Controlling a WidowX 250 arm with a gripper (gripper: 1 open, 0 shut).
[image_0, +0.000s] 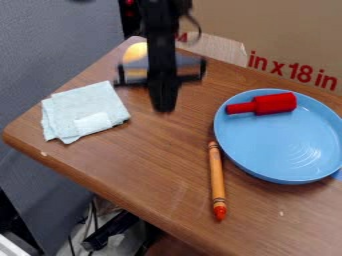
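Note:
The black gripper hangs blurred at the upper middle of the camera view, over the back of the wooden table, partly in front of a yellow round object; its fingers are too blurred to read. A folded pale cloth lies at the left of the table. A blue plate at the right carries a red cylindrical object. An orange crayon lies left of the plate, pointing toward the front.
The wooden table is clear in its middle and front left. A cardboard box stands behind it. The table's left edge drops to a grey surface and some cables.

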